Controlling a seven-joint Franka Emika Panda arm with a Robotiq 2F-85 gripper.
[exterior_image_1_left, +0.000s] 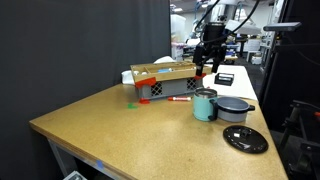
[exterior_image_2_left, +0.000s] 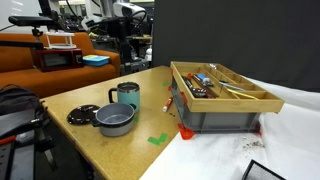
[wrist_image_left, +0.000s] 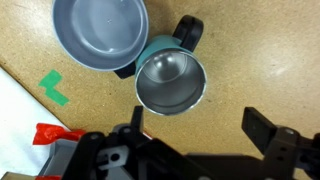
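A teal mug-like pot with a dark handle stands upright on the wooden table. Beside it sits a grey pot, touching or nearly so. Seen from above, the teal pot appears empty, and the grey pot lies at the upper left. My gripper is open, its two dark fingers wide apart with nothing between them. In the first exterior view the gripper hangs above the teal pot, clear of its rim.
A black plate lies near the table's right edge. Behind the pots stands a grey crate bearing a wooden tray with tools. A red marker and green tape lie nearby. The table's left side is clear.
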